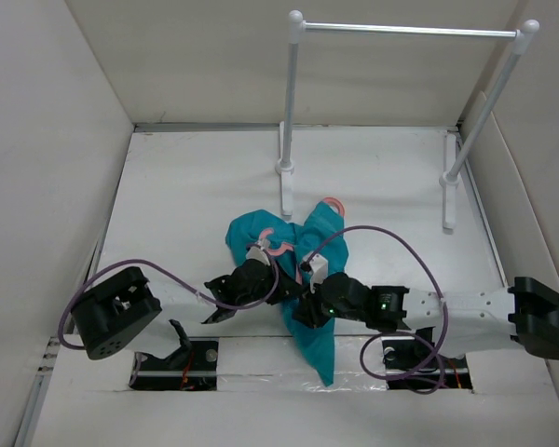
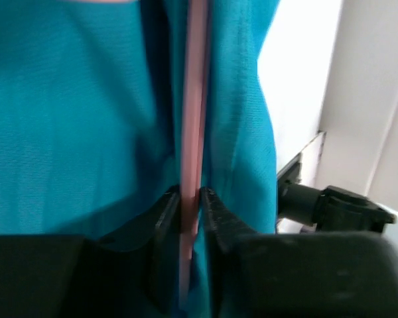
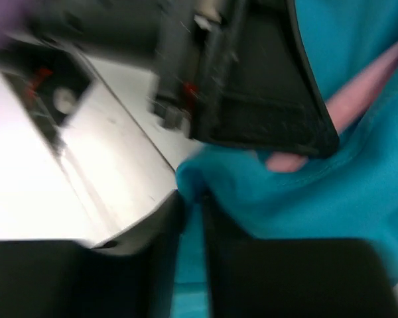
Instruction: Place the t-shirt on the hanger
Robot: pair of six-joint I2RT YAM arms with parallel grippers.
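Observation:
The teal T-shirt (image 1: 329, 240) is bunched at the middle of the floor, one end hanging down toward the front. A pink hanger shows among its folds, its rounded end at the top right, its hook further left near my left gripper, its bar (image 2: 194, 99) upright in the left wrist view. My left gripper (image 1: 284, 284) is at the bar, fingertips around or against it with cloth behind; how far it is closed is unclear. My right gripper (image 1: 307, 307) is just right of it on the shirt; in the blurred right wrist view a fold of cloth rises at its fingertips, whose opening is unclear.
A white rail stand (image 1: 401, 30) stands at the back right, its feet on the floor. Walls enclose the sides and back. The floor at the back left is clear.

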